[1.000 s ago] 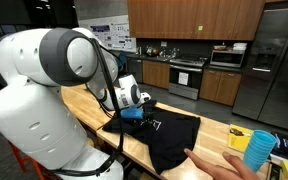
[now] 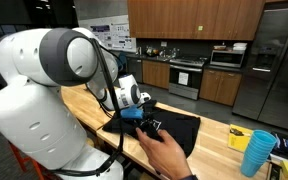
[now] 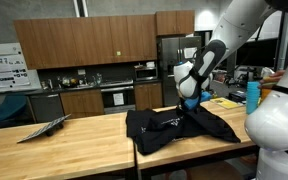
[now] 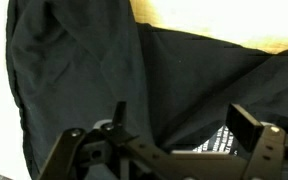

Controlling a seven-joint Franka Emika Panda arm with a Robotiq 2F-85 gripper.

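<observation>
A black cloth lies spread and rumpled on the wooden table; exterior view 2 shows the same cloth with folds and uneven edges. My gripper is open above it, its dark fingers well apart with cloth visible below. Pale print shows on the cloth between the fingers. In exterior view 2 the gripper hangs low at the cloth's right part; whether it touches is unclear. A person's hand reaches in from the lower edge of exterior view 1, over the near part of the cloth.
Blue cups and a yellow item stand on the table at the right. Bare tabletop stretches left of the cloth in exterior view 2. Kitchen cabinets and a fridge are farther back.
The person's hand has moved left and up from the lower right corner, farther over the cloth. My arm and gripper look unmoved.
</observation>
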